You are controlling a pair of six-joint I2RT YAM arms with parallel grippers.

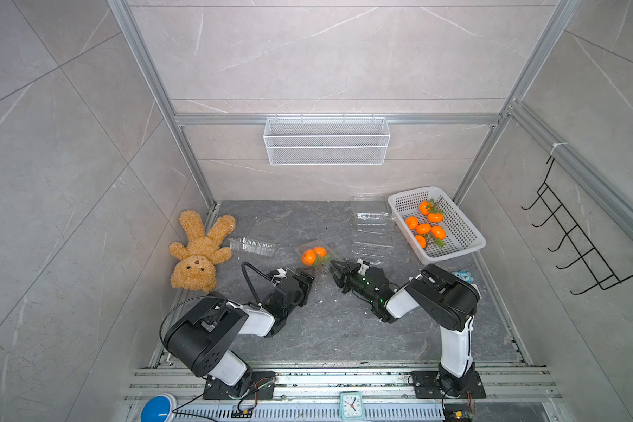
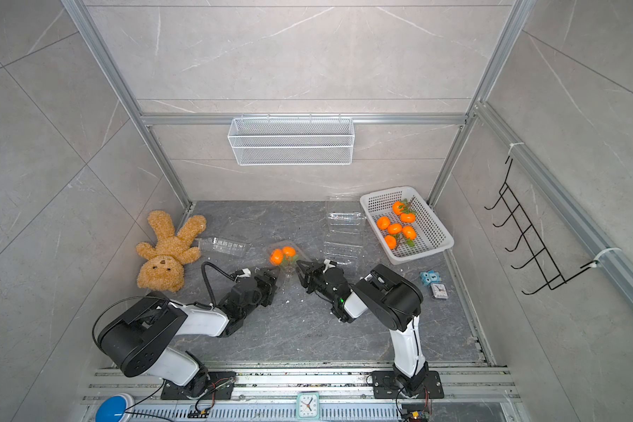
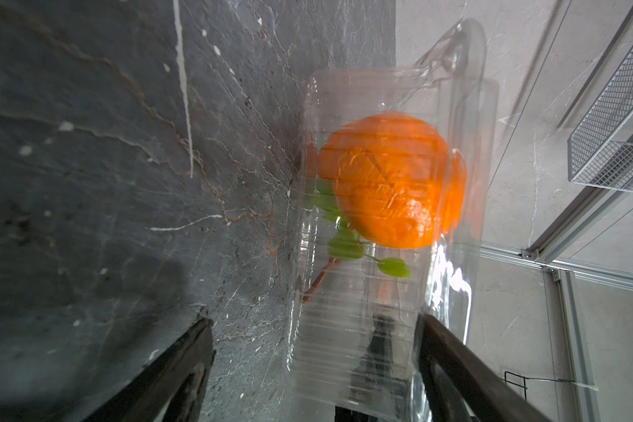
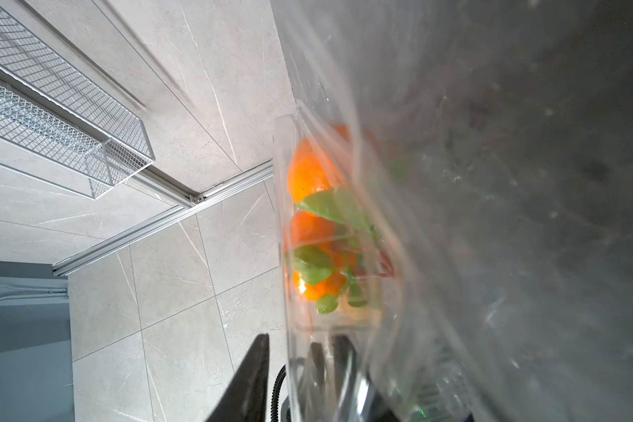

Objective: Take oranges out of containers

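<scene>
A clear plastic container (image 3: 344, 344) with orange fruits (image 3: 394, 183) and green leaves inside sits near the middle of the table, between both hands. My left gripper is open at its near left side; one finger overlaps the container's side in the left wrist view, and contact is unclear. My right gripper reaches the container's right end with fingers apart and clear plastic between them. Blurred plastic (image 4: 415, 281) hides part of that hand. A grey basket (image 1: 464, 242) at the right holds several oranges (image 1: 422, 228).
Empty clear containers lie at the left (image 1: 254, 246) and back centre right (image 1: 372, 216). A teddy bear (image 1: 197, 253) rests at the far left. Small blue and white items (image 2: 434, 282) lie right of my right arm. The front middle of the table is clear.
</scene>
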